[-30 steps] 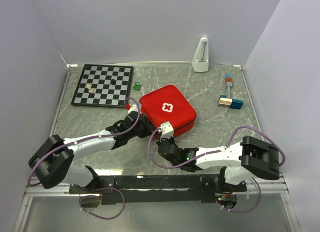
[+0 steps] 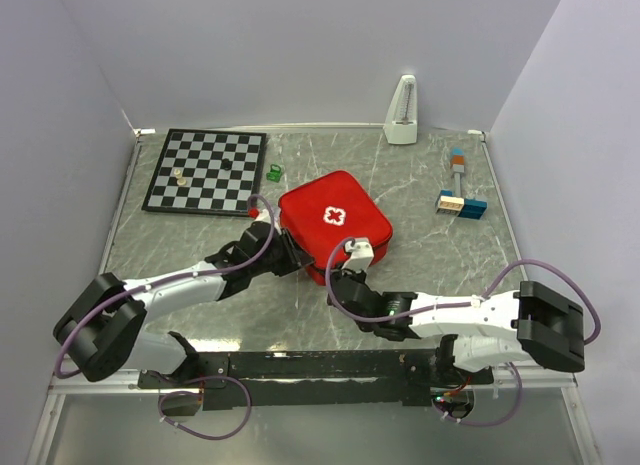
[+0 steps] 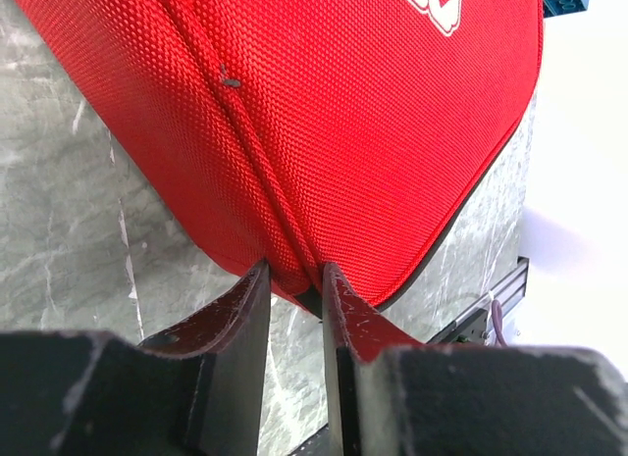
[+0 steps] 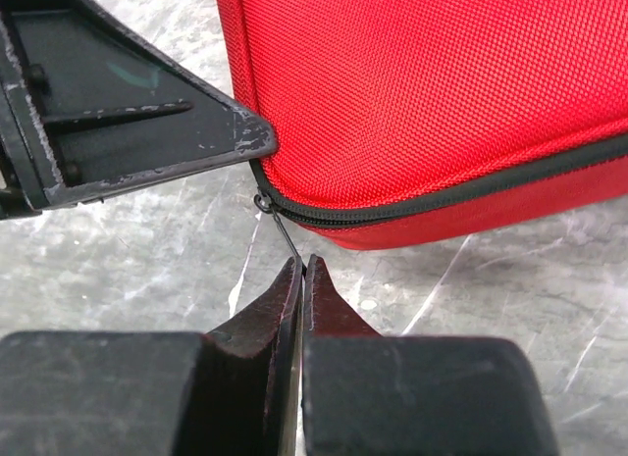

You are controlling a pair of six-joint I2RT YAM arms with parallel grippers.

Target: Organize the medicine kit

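The red medicine bag, with a white-outlined cross on its lid, lies closed on the grey marbled table. My left gripper is at the bag's near left corner, its fingers on either side of a pinched fold of red fabric. Along the front edge runs a black zipper, its metal slider near that corner. From the slider a thin zipper pull stretches to the tips of my right gripper, which is shut on its end. A black finger of the left gripper touches the bag in the right wrist view.
A checkered board with a few small pieces lies at the back left, near a small green object. A white metronome stands at the back; a blue and orange item is on the right. Table right of the bag is free.
My right gripper has moved a little to the right along the bag's front edge. The left gripper has stayed at the near left corner, shifting slightly. The bag has hardly moved.
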